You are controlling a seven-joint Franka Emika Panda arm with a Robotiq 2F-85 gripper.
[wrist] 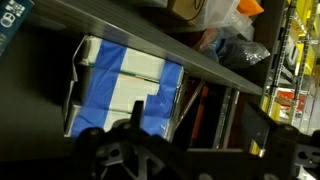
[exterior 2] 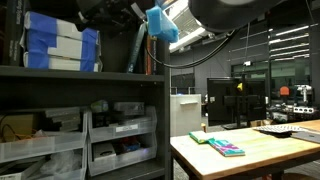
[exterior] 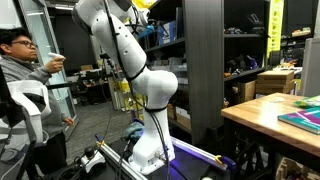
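In the wrist view my gripper is open, its dark fingers spread apart at the lower edge with nothing held between them. Beyond them lies a stack of blue-and-white boxes (wrist: 128,80) on a dark shelf. Exterior view 2 shows these boxes (exterior 2: 58,46) on the upper shelf at the left, with the dark gripper (exterior 2: 108,14) high up to their right, apart from them. The contact side of the fingers is hard to make out there. In exterior view 1 the arm reaches up to the tall shelf unit, and its hand is small and dark against it.
A shelf board (exterior 2: 80,73) runs below the boxes, with clear plastic bins (exterior 2: 120,145) beneath. Upright books (exterior 2: 132,52) stand to the right of the boxes. A wooden table (exterior: 255,115) holds colourful flat items. A person (exterior: 28,65) is at the left.
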